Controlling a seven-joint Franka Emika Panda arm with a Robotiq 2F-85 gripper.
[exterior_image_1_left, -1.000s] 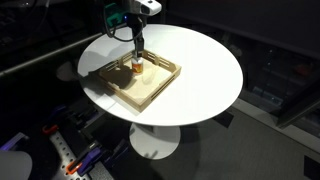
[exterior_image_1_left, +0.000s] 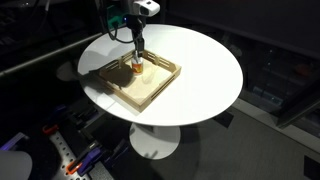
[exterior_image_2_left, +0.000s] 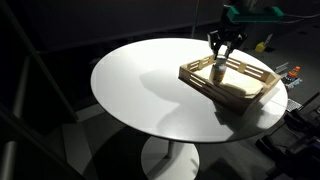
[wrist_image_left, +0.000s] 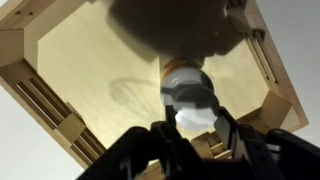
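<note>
A small orange bottle with a white cap (exterior_image_1_left: 137, 67) stands upright inside a shallow wooden crate (exterior_image_1_left: 150, 98), towards its back left as exterior view 1 shows it. My gripper comes down from above, shut on the bottle's white cap. In the wrist view the bottle's cap (wrist_image_left: 190, 92) sits between the two dark fingers, and an orange edge of its body shows beyond. Exterior view 2 shows the gripper (exterior_image_2_left: 217, 62) over the crate (exterior_image_2_left: 232, 92). Whether the bottle's base touches the crate floor, I cannot tell.
The crate rests near the edge of a round white table (exterior_image_1_left: 205, 75). Wide bare table lies to the right of it in exterior view 1. Slatted walls (wrist_image_left: 45, 95) surround the bottle, and the crate floor beside it looks empty.
</note>
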